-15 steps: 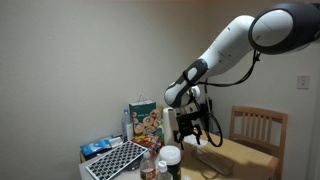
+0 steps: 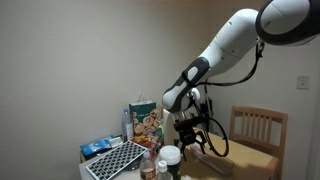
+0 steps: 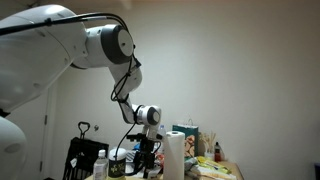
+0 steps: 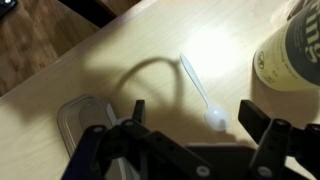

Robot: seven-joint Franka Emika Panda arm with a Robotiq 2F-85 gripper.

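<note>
A white plastic spoon (image 4: 204, 92) lies on the light wooden table (image 4: 120, 62) in the wrist view, its bowl toward the fingers. My gripper is open above the table, with one black finger (image 4: 133, 122) to the left of the spoon and the other to its right. Nothing is held between them. The spoon's bowl shows in the gap, and I cannot tell the height above it. In exterior view 1 the gripper (image 2: 189, 135) hangs over the table, and the spoon cannot be made out there.
A cup with a dark printed label (image 4: 288, 52) stands close to the right finger. A clear lidded container (image 4: 86, 124) lies at left. Bottles (image 2: 148, 168), a dark grid rack (image 2: 115, 160) and a wooden chair (image 2: 258, 127) surround the work area.
In exterior view 1 my gripper has shifted slightly to the right and a little lower. The objects on the table look unmoved.
</note>
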